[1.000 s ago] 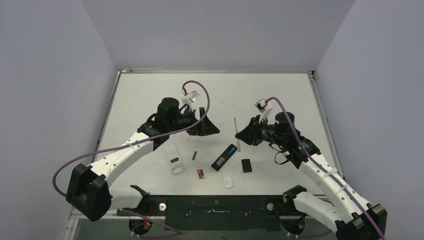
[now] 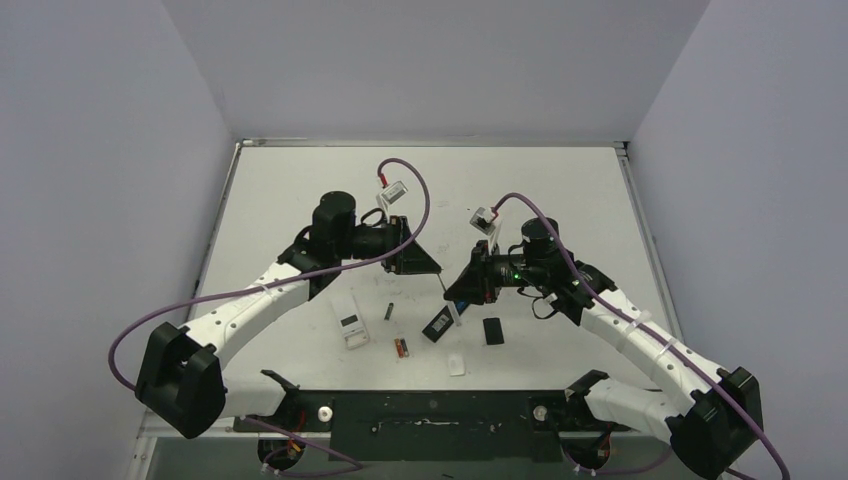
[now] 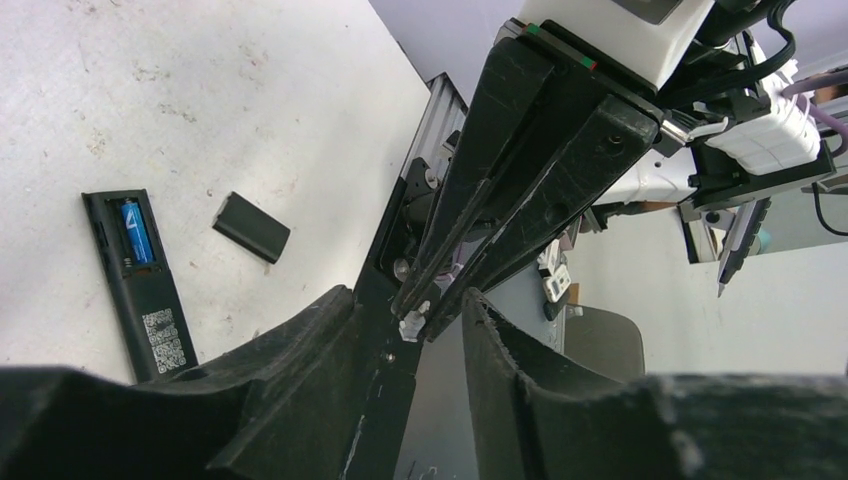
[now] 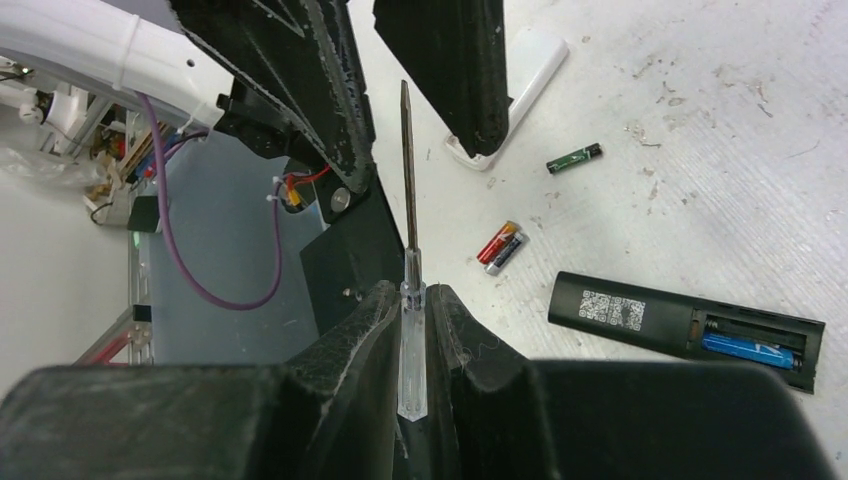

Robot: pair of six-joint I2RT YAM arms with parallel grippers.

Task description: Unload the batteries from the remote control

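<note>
The black remote control (image 4: 640,315) lies on the table, its battery bay uncovered. One blue battery (image 4: 748,349) sits in the bay; the slot beside it looks empty. Its likely cover, a small black piece (image 3: 252,227), lies apart. My right gripper is shut on the clear handle of a screwdriver (image 4: 409,185), whose metal shaft points toward my left gripper (image 2: 438,269). The left one is open; in the right wrist view its fingers (image 4: 480,80) stand on either side of the shaft, and whether they touch it cannot be told. Both grippers hover above the table.
A green battery (image 4: 574,158) and a red-and-dark pair of batteries (image 4: 498,242) lie loose to the left of the remote. A white device (image 2: 351,322) is farther left, a small white piece (image 2: 457,365) near the front edge. The back of the table is clear.
My right gripper has moved left with the screwdriver, from right of the remote to over its upper end, close to the left gripper. The left gripper has shifted only slightly.
</note>
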